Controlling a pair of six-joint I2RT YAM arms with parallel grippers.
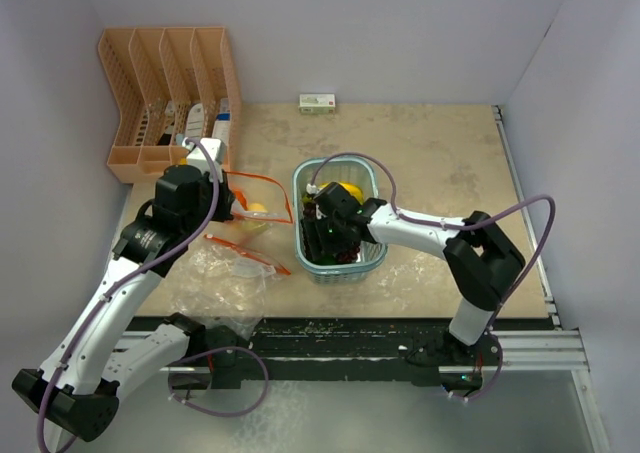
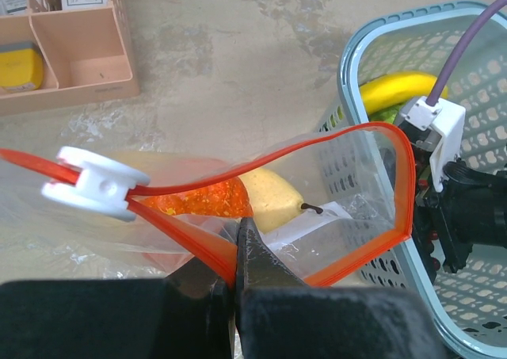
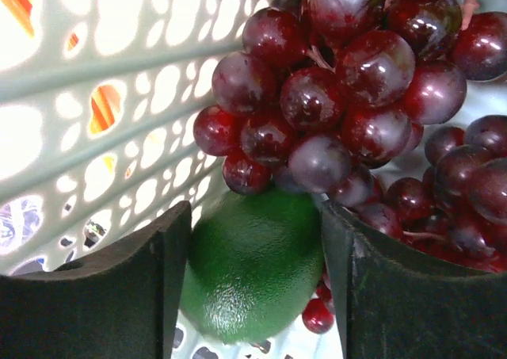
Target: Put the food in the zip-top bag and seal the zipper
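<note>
The zip bag (image 2: 333,208) with orange zipper and white slider (image 2: 94,183) holds an orange food (image 2: 194,199) and a yellow one (image 2: 269,196). My left gripper is shut on the bag's edge. My right gripper is down in the blue basket (image 2: 352,50), its fingers either side of a smooth green item (image 3: 245,288) beside red grapes (image 3: 348,89); whether they grip it I cannot tell. A banana (image 2: 396,85) lies at the basket's back.
A peach organizer (image 1: 130,63) stands at the back left, a small box (image 1: 317,103) at the back. The table's right side is clear.
</note>
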